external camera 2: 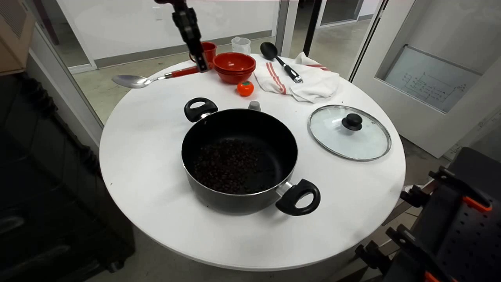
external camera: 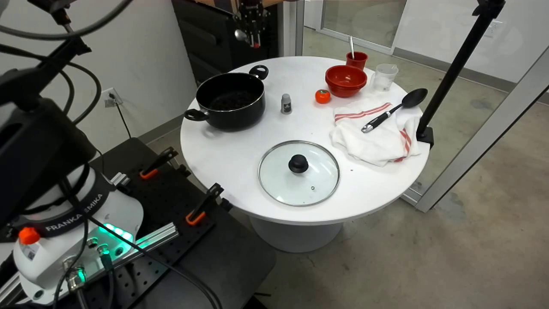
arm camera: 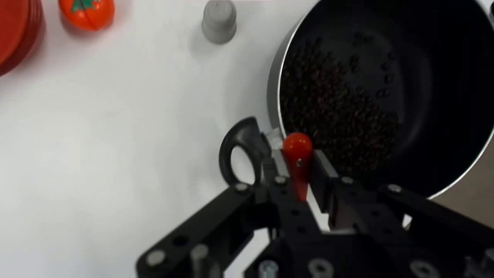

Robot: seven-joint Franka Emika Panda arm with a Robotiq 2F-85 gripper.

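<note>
My gripper is shut on the red handle (arm camera: 297, 150) of a metal spoon, held up in the air beyond the pot. In exterior view 2 the spoon's silver bowl (external camera 2: 132, 81) points left, and its red handle passes between my fingers (external camera 2: 200, 61). The bowl also shows beside my gripper (external camera: 254, 41) in exterior view 1. A black two-handled pot (external camera 2: 239, 199) stands uncovered on the white table, with dark beans (external camera 2: 225, 164) over part of its bottom. The wrist view looks down on the pot's rim and one handle (arm camera: 247, 139).
A glass lid (external camera: 298, 188) lies flat near the table's front. A small grey shaker (external camera: 286, 104), a tomato (external camera: 322, 96), red bowls (external camera: 345, 82), a red cup (external camera: 356, 60) and a clear cup (external camera: 384, 77) stand farther back. A black spoon (external camera: 378, 121) rests on a white towel (external camera: 370, 149).
</note>
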